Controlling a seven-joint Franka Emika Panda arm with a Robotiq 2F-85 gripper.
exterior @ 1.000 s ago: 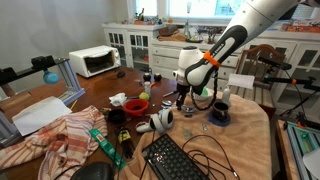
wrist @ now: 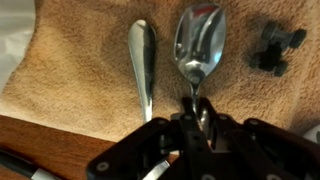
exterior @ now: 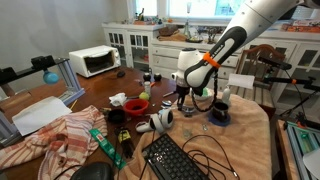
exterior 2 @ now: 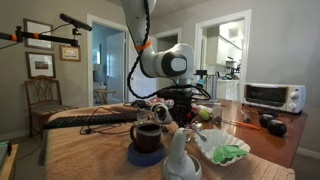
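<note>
In the wrist view, a shiny metal spoon (wrist: pixel 201 38) lies bowl away from me on a tan cloth (wrist: pixel 95 55). Its handle runs down between the fingertips of my gripper. Whether the fingers press on the handle cannot be made out. Left of the spoon is a second metal utensil (wrist: pixel 143 65), its wide end pointing away. From the first exterior side, the gripper (exterior: pixel 184 100) is low over the table and small. In the second exterior view the gripper (exterior 2: pixel 184 112) is down behind the dark mug and clutter.
A dark mug (exterior 2: pixel 150 136) and a white bowl with something green (exterior 2: pixel 229 153) stand close to the arm. Small black parts (wrist: pixel 278 45) lie right of the spoon. A keyboard (exterior: pixel 180 160), a hair-dryer-like object (exterior: pixel 156 123) and a red bowl (exterior: pixel 136 105) crowd the table.
The arm looks almost still across the exterior frames, with at most a slight shift at the wrist. The table objects have not moved.
</note>
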